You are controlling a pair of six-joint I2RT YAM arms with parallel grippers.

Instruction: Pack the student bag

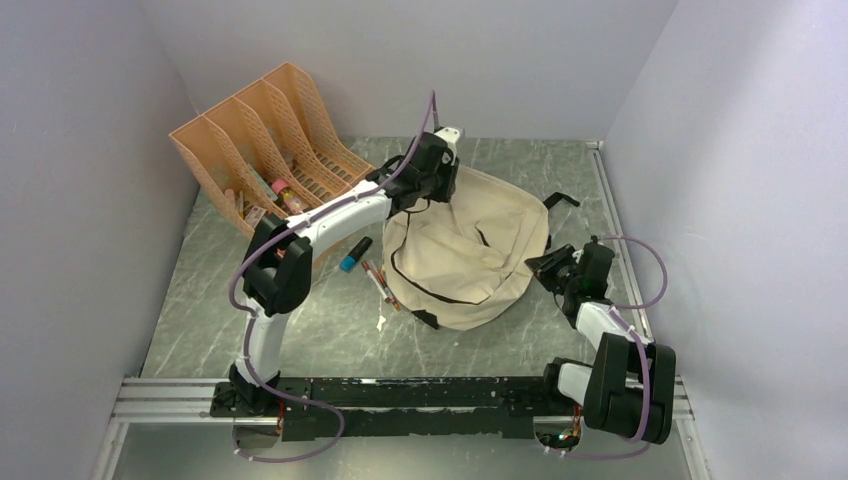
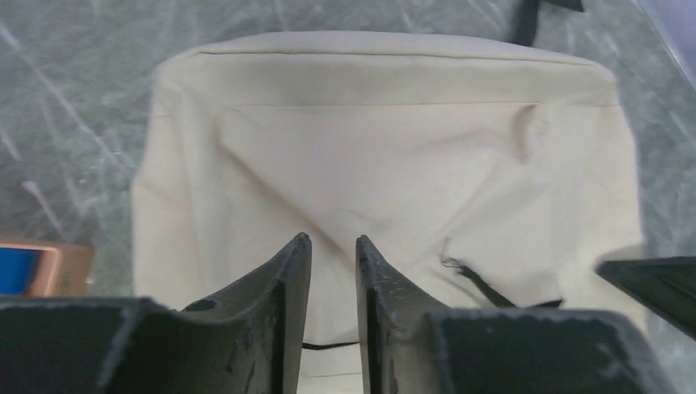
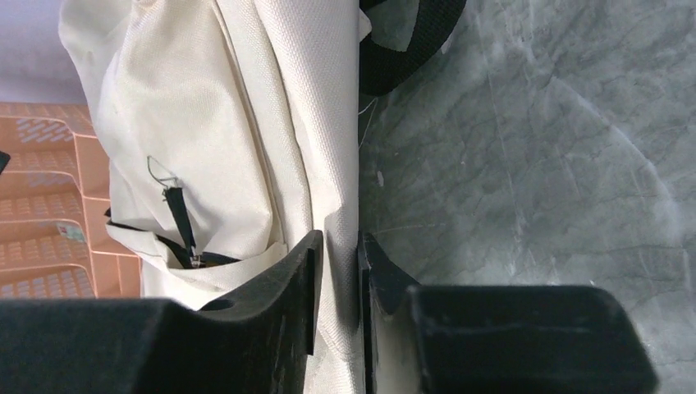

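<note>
The cream cloth bag (image 1: 470, 240) lies open and slack on the table, with a black zip edge along its front. Above the back left part of the bag hangs my left gripper (image 1: 446, 195); in the left wrist view its fingers (image 2: 297, 279) stand apart with nothing between them. At the bag's right side is my right gripper (image 1: 531, 263). Its fingers (image 3: 310, 283) stand a little apart, and a fold of the bag's side (image 3: 338, 197) runs between them. Whether both fingers press on the cloth is hard to see.
An orange rack (image 1: 255, 115) holding bottles and small items stands at back left, partly hidden by my left arm. A black and blue marker (image 1: 355, 253) and several pens (image 1: 381, 285) lie left of the bag. Black straps (image 1: 562, 199) stick out at its right.
</note>
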